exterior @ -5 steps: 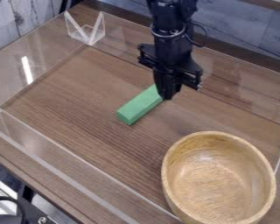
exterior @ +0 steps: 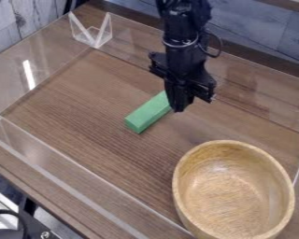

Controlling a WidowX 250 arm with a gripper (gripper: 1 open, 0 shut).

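Note:
A green rectangular block (exterior: 149,112) lies flat on the wooden table, angled from lower left to upper right. My black gripper (exterior: 177,98) is low over the block's upper right end, which is partly hidden behind it. Whether its fingers are open or shut, and whether they touch the block, I cannot tell.
A large round tan bowl (exterior: 232,191) takes up the lower right. Clear plastic pieces stand at the upper left (exterior: 92,28) and left edge. Black cable shows at the bottom left corner. The table left of the block is bare.

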